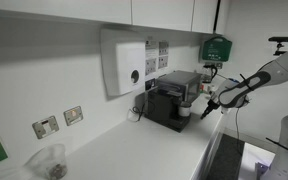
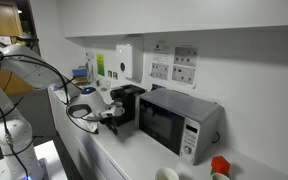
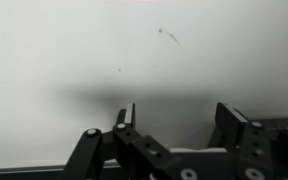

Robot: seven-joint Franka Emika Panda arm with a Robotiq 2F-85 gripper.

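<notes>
My gripper is open in the wrist view, its two dark fingers apart with only pale, blank surface between and beyond them. A dark band crosses the bottom of that view behind the fingers. In exterior view 1 the gripper (image 1: 207, 112) hangs at the right side of the counter (image 1: 134, 150), near the black coffee machine (image 1: 164, 107). From exterior view 2, the gripper (image 2: 111, 127) appears over the counter's front side, left of the microwave (image 2: 174, 122). Nothing shows held.
A clear bowl (image 1: 47, 160) stands at the counter's near left end. A white dispenser (image 1: 122, 62) hangs on the wall. In exterior view 2, a red object (image 2: 220, 165) and a white cup (image 2: 167, 174) stand right of the microwave. Much of the counter is bare.
</notes>
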